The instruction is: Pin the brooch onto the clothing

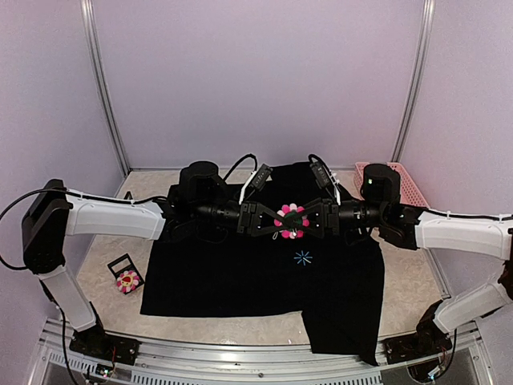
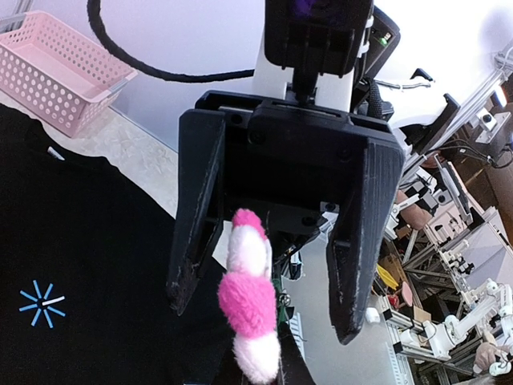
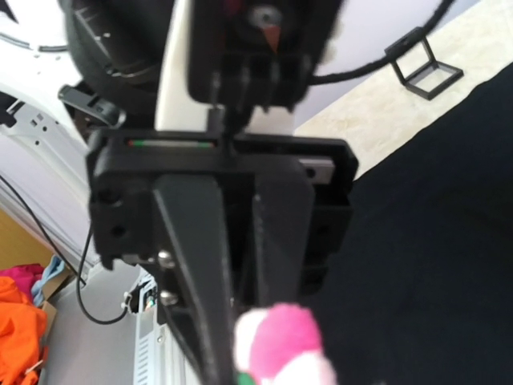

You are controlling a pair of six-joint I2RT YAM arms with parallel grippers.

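A fluffy pink-and-white flower brooch with a green middle is in the air over the black clothing, between both arms. My left gripper is shut on it from the left. The right wrist view shows the left fingers close together beside the brooch's petals. Facing it, my right gripper is open; in the left wrist view its fingers stand wide apart on either side of the edge-on brooch. A thin light loop hangs by the brooch.
A blue starburst mark is on the clothing. Another flower sits at a small black frame on the left. The pink basket stands at the back right. Both grippers are very near each other.
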